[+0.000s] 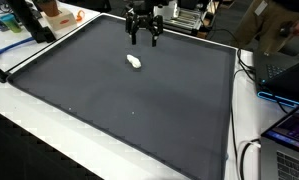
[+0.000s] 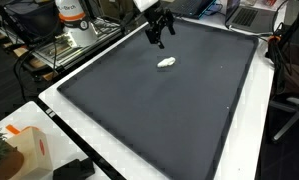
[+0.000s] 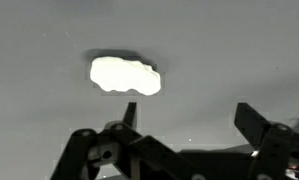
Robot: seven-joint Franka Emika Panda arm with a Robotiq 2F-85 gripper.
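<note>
A small white lumpy object (image 3: 125, 75) lies by itself on the dark grey board (image 1: 139, 110). In the first exterior view this white object (image 1: 134, 61) is toward the back, and the second exterior view also has it (image 2: 166, 62). My gripper (image 1: 144, 42) hangs above the board, just behind the object and apart from it. In the wrist view the gripper's two black fingers stand wide apart along the lower edge, open, with only bare board between them. The object lies ahead of the left finger (image 3: 130, 116).
Most of the board is clear. Laptops (image 1: 281, 78) stand beyond its right side, with cables (image 1: 239, 152) along that edge. Assorted items (image 1: 59, 18) crowd the back left corner, and a potted plant and a small box with a red circle stand near the second camera.
</note>
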